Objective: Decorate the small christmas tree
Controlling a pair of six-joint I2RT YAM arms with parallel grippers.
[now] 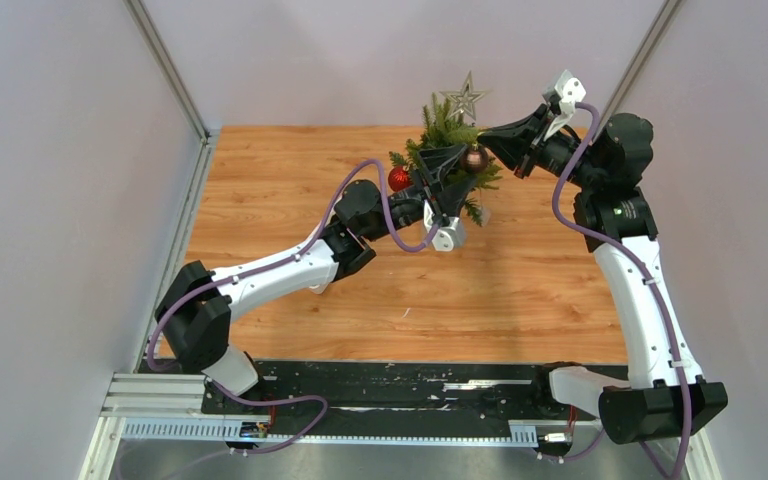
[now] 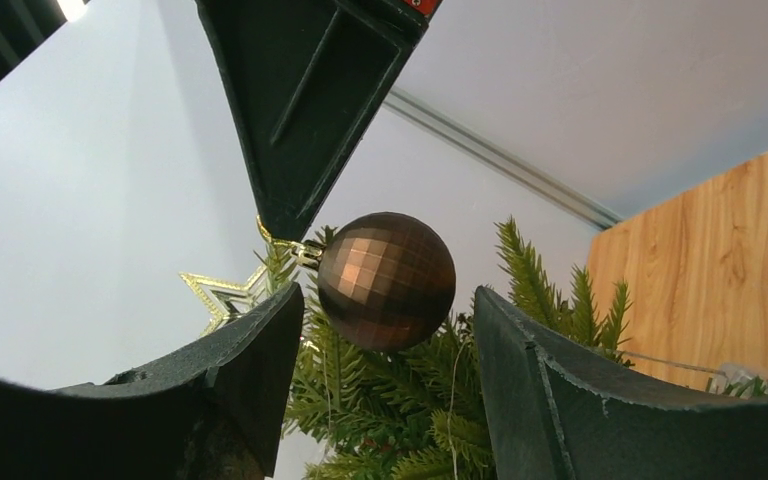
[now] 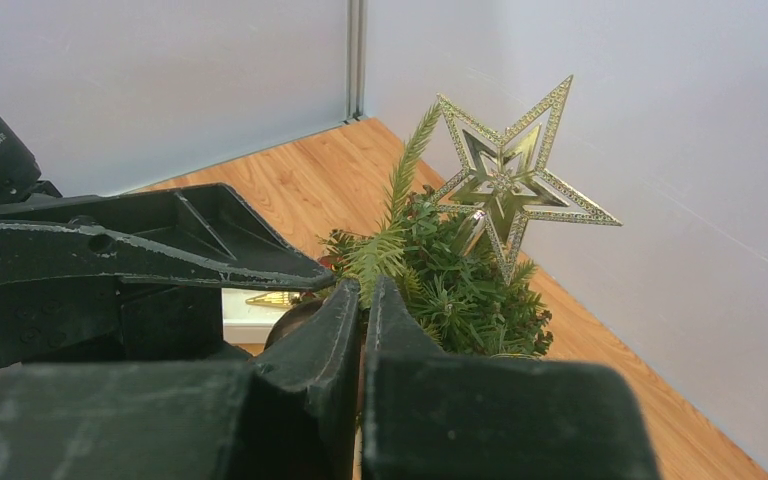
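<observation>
A faceted brown bauble [image 1: 475,159] hangs at the tree's front right. Around it stands my left gripper, open, one finger to each side, with gaps showing in the left wrist view. My right gripper [image 1: 484,138] is shut at the top of the bauble. Its fingertips meet the gold loop [image 2: 265,231]; whether they pinch it I cannot tell. A green twig [image 3: 384,245] rises just beyond those tips. The small tree [image 1: 442,128] carries a gold star [image 3: 501,180] on top and a red bauble [image 1: 400,179] on its left.
A white tray [image 3: 245,330] with a gold ornament shows partly behind the left gripper's fingers. The left forearm crosses the table. Most of the wooden tabletop [image 1: 480,300] in front of the tree is bare.
</observation>
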